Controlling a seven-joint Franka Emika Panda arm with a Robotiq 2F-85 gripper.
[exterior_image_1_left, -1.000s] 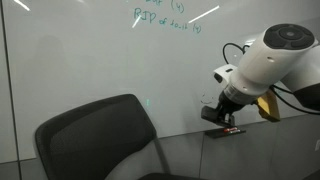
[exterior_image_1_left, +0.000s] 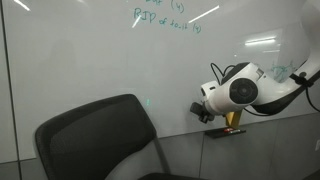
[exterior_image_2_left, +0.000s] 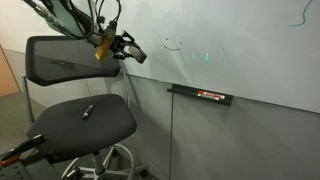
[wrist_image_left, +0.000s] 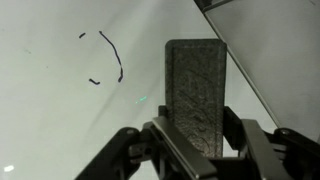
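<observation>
My gripper is shut on a dark grey, block-shaped eraser (wrist_image_left: 195, 85), which sticks out ahead of the fingers in the wrist view. The whiteboard (wrist_image_left: 60, 130) fills most of the background there. Dark pen strokes (wrist_image_left: 115, 55), a curve and short dashes, lie on it to the left of the eraser. Exterior view 2 has the eraser (exterior_image_2_left: 137, 53) near the board, left of the strokes (exterior_image_2_left: 172, 47); whether it touches the surface I cannot tell. Small green marks (exterior_image_2_left: 200, 57) show farther right.
Below the board's lower edge, a black tray (exterior_image_2_left: 222, 99) holds a reddish item. A black office chair (exterior_image_2_left: 85, 130) stands beneath the arm, with a small dark object (exterior_image_2_left: 87, 112) on its seat. Green writing (exterior_image_1_left: 165, 20) is high on the board.
In exterior view 1 the arm's white wrist has swung left and downward. The gripper has shifted slightly left. The chair is unmoved.
</observation>
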